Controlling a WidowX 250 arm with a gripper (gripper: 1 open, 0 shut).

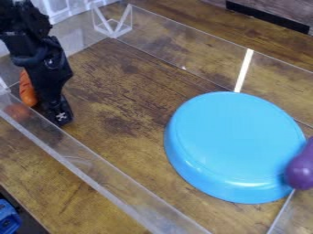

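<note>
My black gripper (42, 110) reaches down at the left edge, low beside an orange object (26, 89) that is partly hidden behind it and behind the clear plastic wall. Whether its fingers are apart or closed on anything is unclear in this view.
A blue round plate (232, 143) fills the right side, with a purple object (298, 167) at its right edge. A clear-walled enclosure surrounds the wooden floor (134, 101), whose middle is bare. A blue item (7, 219) lies outside at the bottom left.
</note>
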